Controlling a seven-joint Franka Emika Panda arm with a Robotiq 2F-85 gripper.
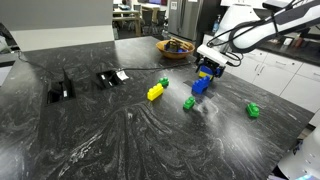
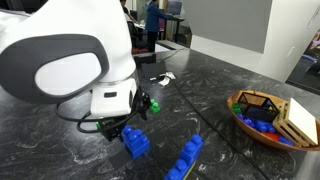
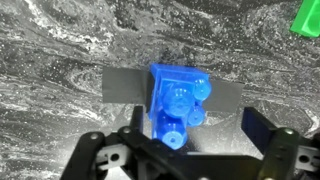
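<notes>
A blue brick stack (image 3: pixel 178 98) shows in the wrist view, with round studs facing the camera. My gripper is open above it, one finger (image 3: pixel 136 118) to the left of the blue piece and the other well to its right. Nothing is pinched between them. In exterior view 1 the blue brick (image 1: pixel 200 86) is on the dark table below the arm's end. Exterior view 2 shows a blue brick (image 2: pixel 135 142) under the white arm, which hides most of the gripper there.
A yellow brick (image 1: pixel 155 92) and green bricks (image 1: pixel 189 102) lie nearby, with another green brick (image 1: pixel 253 110) farther right. At the back stands a basket (image 2: pixel 246 130) holding assorted pieces. Grey tape (image 3: pixel 121 86) runs beneath the blue piece. The table's near left is bare.
</notes>
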